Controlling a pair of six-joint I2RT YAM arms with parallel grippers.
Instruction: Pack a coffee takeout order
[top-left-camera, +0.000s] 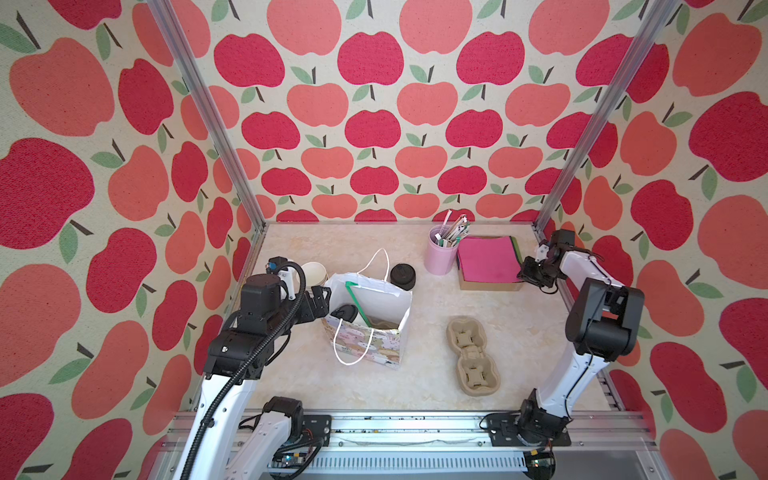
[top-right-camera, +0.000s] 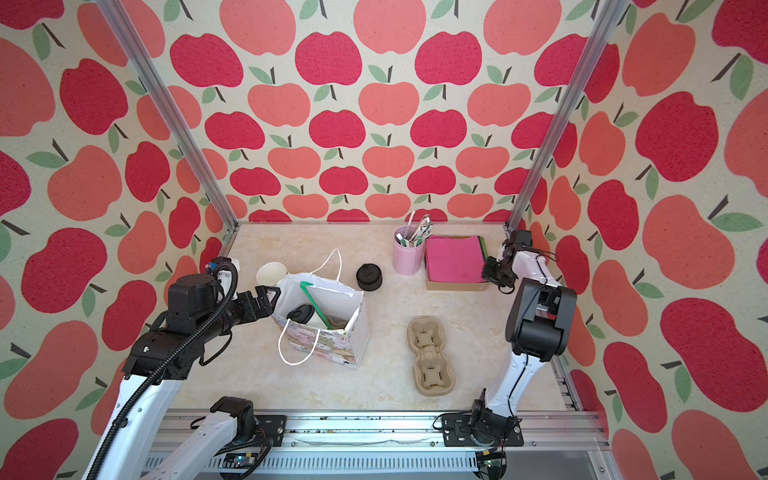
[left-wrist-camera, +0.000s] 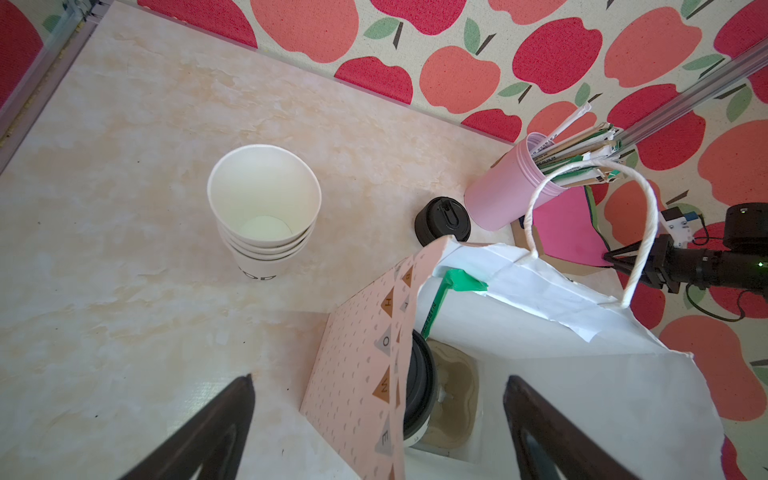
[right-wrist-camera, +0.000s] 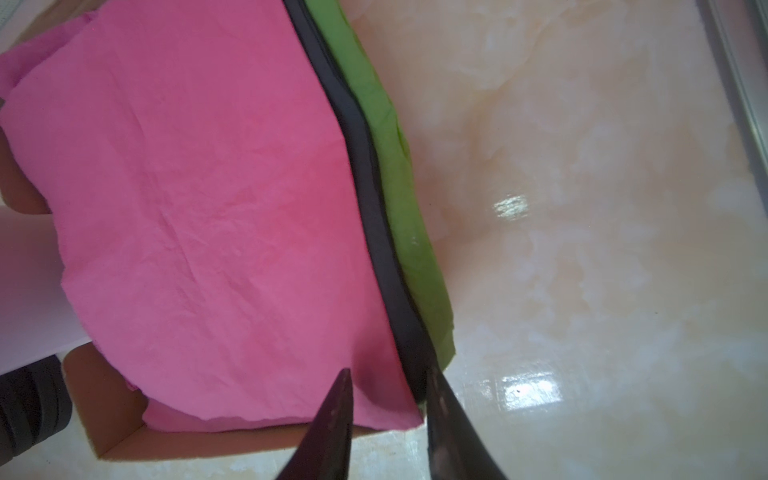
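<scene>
A floral paper bag (top-left-camera: 384, 345) stands upright left of the middle, holding a lidded cup (left-wrist-camera: 417, 384), a green stick (top-left-camera: 357, 304) and a brown carrier (left-wrist-camera: 452, 392). In the left wrist view, my left gripper is open above the bag, its fingers wide apart either side of the near wall. Pink napkins (right-wrist-camera: 224, 224), with black and green ones underneath, lie in a cardboard box (right-wrist-camera: 120, 432). My right gripper is at the stack's corner, fingers apart, pink and black edges between them. Whether they touch the napkins I cannot tell.
Stacked white cups (left-wrist-camera: 264, 196) stand behind the left gripper. Black lids (top-left-camera: 402, 277) and a pink cup (top-left-camera: 440, 252) of wrapped sticks are along the back. A brown two-cup carrier (top-left-camera: 472, 356) lies front centre-right. Table between bag and carrier is clear.
</scene>
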